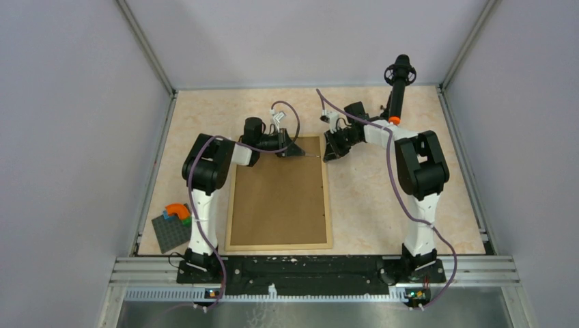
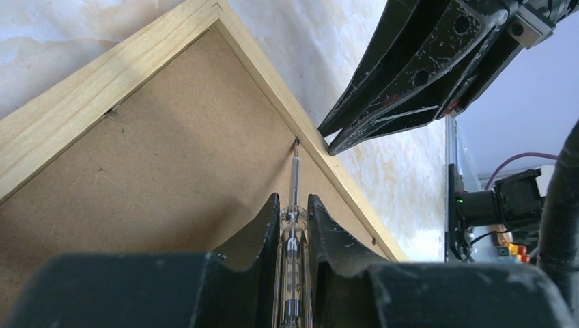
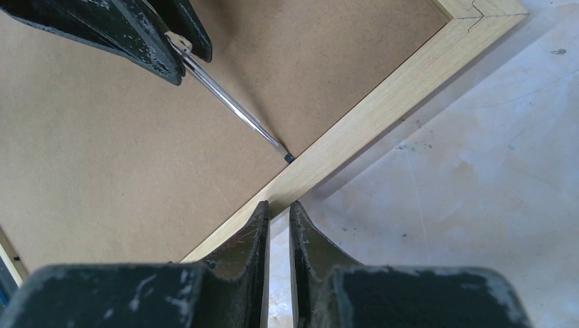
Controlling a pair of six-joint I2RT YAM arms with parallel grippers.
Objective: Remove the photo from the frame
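The wooden frame point(image 1: 328, 205) lies back side up, its brown backing board point(image 1: 280, 198) inside the rails. My left gripper is shut on a screwdriver point(image 2: 295, 178) with a clear handle and metal shaft. The screwdriver's tip meets a small dark tab point(image 3: 289, 158) at the inner edge of the right rail, near the far corner. Over that rail's outer edge sits my right gripper, fingertips close together with a narrow gap. Nothing shows clearly between them, and their grip on the rail cannot be made out. The photo is hidden.
Small dark marks like further tabs point(image 2: 373, 240) run along the rails. A grey plate point(image 1: 171, 234) with an orange piece point(image 1: 177, 210) lies at the front left. A black pole point(image 1: 399, 85) stands at the back right. Tabletop right of the frame is clear.
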